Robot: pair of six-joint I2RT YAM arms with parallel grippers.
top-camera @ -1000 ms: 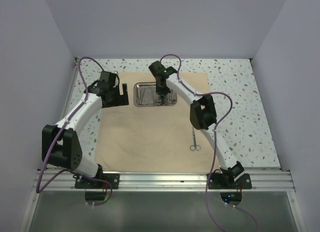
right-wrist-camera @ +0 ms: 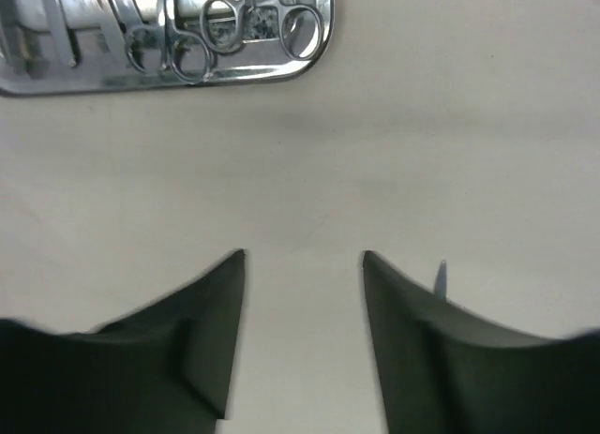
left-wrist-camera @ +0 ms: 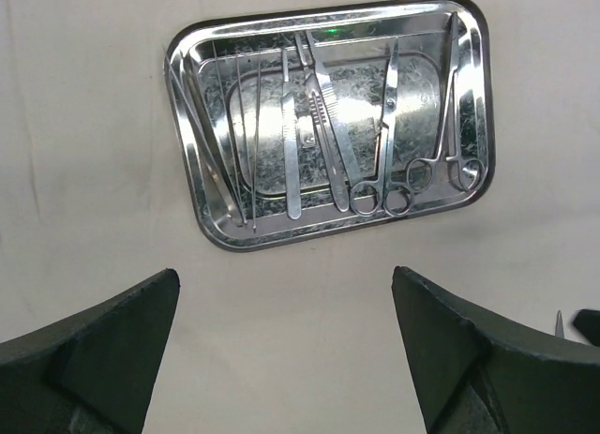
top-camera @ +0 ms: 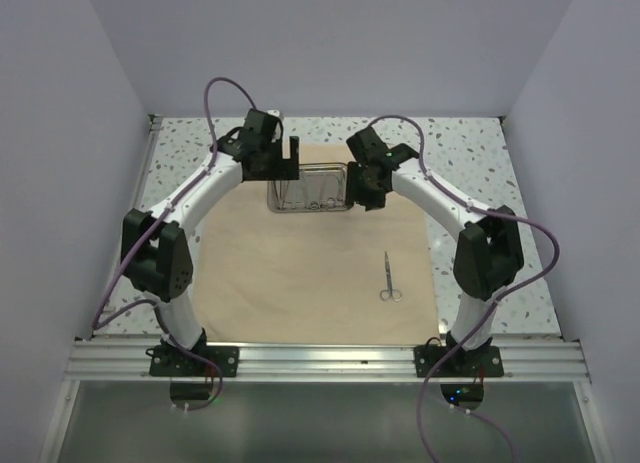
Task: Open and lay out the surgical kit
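The steel tray (left-wrist-camera: 192,143) lies on the beige cloth with several instruments in it. Among these are a scalpel handle (left-wrist-camera: 291,162), tweezers (left-wrist-camera: 339,134), two thin probes and two ring-handled tools, scissors (left-wrist-camera: 387,125) and a clamp (left-wrist-camera: 453,106). A pair of scissors (top-camera: 388,275) rests alone on the cloth to the right, its tip pointing to the back. My left gripper is open and empty, over the tray's left part in the top view. My right gripper hangs by the tray's right end, fingers apart with nothing between them.
Bare cloth (top-camera: 290,273) spreads in front of the tray, left of the lone scissors. The speckled table (top-camera: 480,163) is clear on the right. Grey walls bound the back and sides, and both arms reach in from the front rail.
My left arm has moved right, from beside the tray to above its left part. The right gripper has gone from over the tray to its right end. The scissors on the cloth have not moved.
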